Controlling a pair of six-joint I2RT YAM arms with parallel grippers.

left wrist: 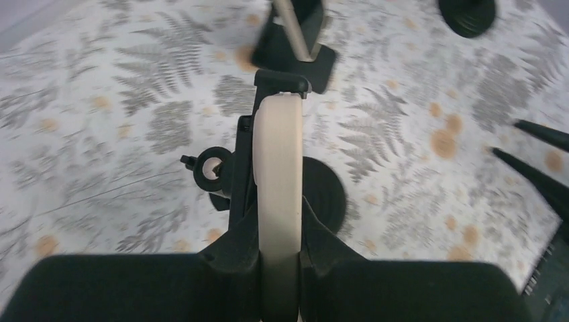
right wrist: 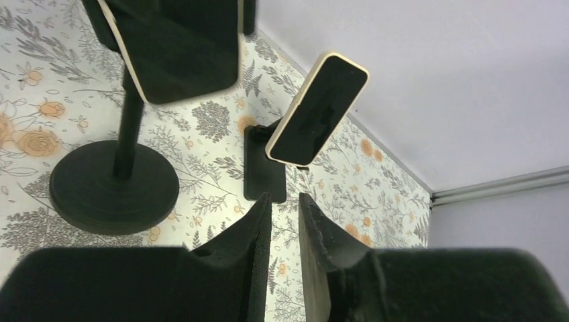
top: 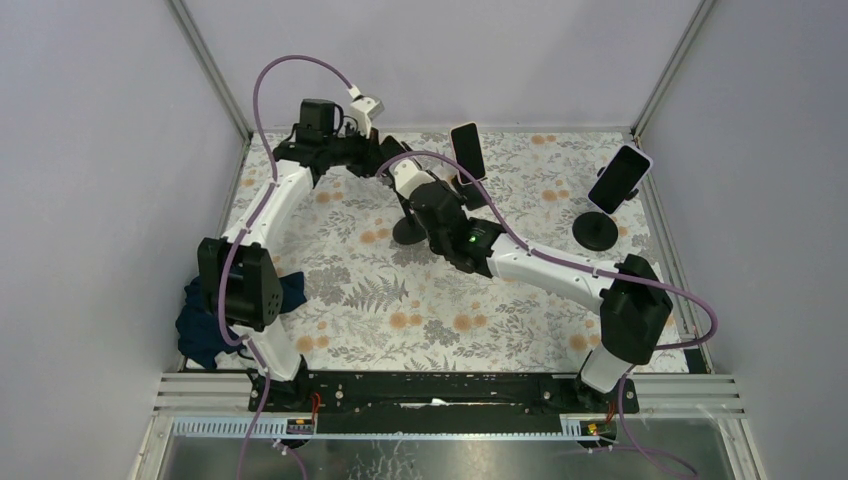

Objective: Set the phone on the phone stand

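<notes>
A cream-edged phone (left wrist: 278, 168) is held edge-on in my left gripper, shut on it, directly over a black stand with a round base (left wrist: 325, 194). In the top view that stand's base (top: 410, 232) shows below both grippers. My right gripper is beside it, its two fingers a little apart with nothing visible between them; the phone and stand (right wrist: 121, 188) appear at upper left of the right wrist view. Whether the phone rests on the stand's holder is unclear.
A phone (top: 467, 152) stands on a square-based stand at the back centre, another (top: 620, 180) on a round-based stand at right. A dark cloth (top: 200, 325) lies at front left. The front middle is clear.
</notes>
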